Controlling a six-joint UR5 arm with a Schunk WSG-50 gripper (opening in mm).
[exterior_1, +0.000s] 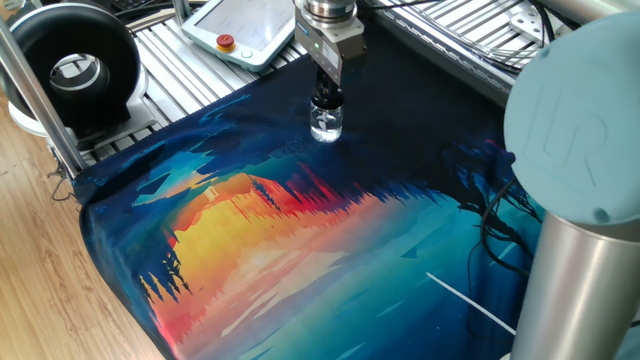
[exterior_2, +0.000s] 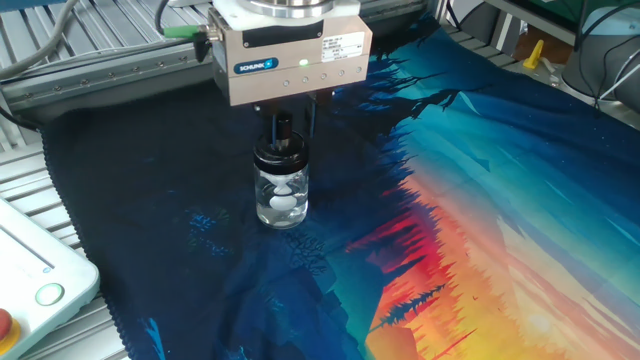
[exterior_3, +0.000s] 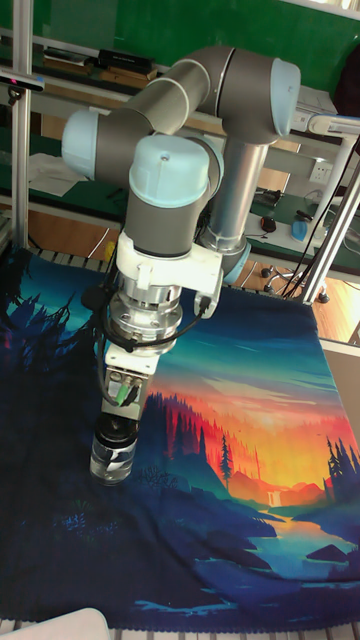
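Note:
A clear glass jar (exterior_2: 282, 200) with a black lid (exterior_2: 281, 153) stands upright on the dark part of the printed cloth, holding clear liquid and something whitish. In exterior view 1 the jar (exterior_1: 326, 126) is near the cloth's far edge; in exterior view 3 the jar (exterior_3: 111, 466) shows below the arm. My gripper (exterior_2: 292, 125) is directly above it, its dark fingers pointing down at the lid. Black fingers and black lid blend together, so whether the fingers are closed around the lid's top is unclear.
The cloth (exterior_1: 290, 260) is otherwise mostly bare, with a thin white strip sticking out in front of it from the robot arm at the right. A teach pendant (exterior_1: 240, 30) with a red button lies beyond the far edge. A black ring-shaped object (exterior_1: 75, 75) stands at the left.

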